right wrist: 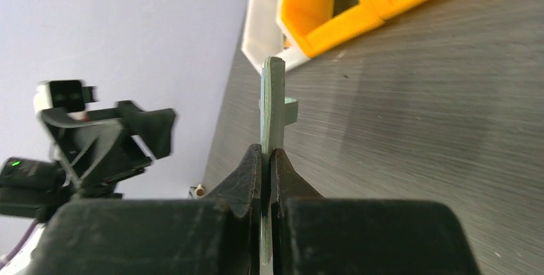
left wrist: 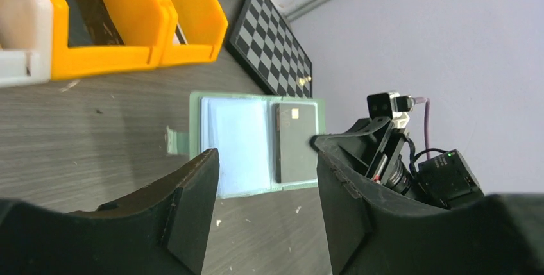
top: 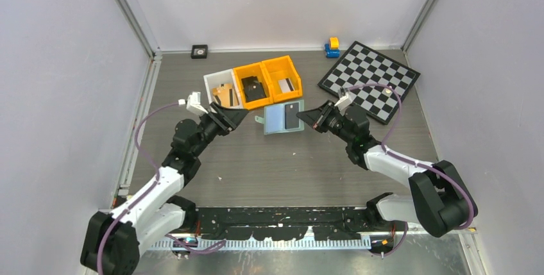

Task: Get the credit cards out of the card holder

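The pale green card holder hangs open above the table, gripped at its right edge by my right gripper. In the left wrist view its inside shows a light blue-white pocket and a dark grey card. Edge-on in the right wrist view, the holder stands pinched between the shut fingers. My left gripper is apart from the holder, to its left, with its fingers spread and nothing between them. A small tab sticks out of the holder's left side.
Behind the holder stand a white bin with tan cards and two orange bins with black and light cards. A chessboard lies at the back right. The table's middle front is clear.
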